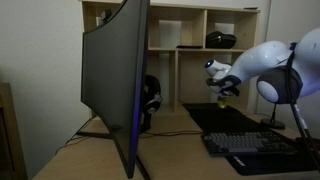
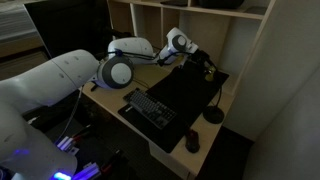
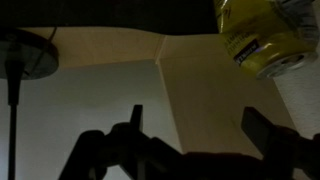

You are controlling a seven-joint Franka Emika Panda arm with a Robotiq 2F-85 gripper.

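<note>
A yellow can shows at the upper right of the wrist view, partly cut off by the frame edge. It stands at the back of the desk in exterior view 2, a small yellow spot beside the arm's end. My gripper is open, its two dark fingers well apart with nothing between them. The can lies outside the gap, beyond the right finger in the wrist view. From exterior view 1, the gripper is over the black mat near the shelf, its fingers hard to make out.
A keyboard rests on the black mat and a mouse beside it. The round lamp base is by the right edge. A large monitor fills the left, and the wooden shelf closes off the back.
</note>
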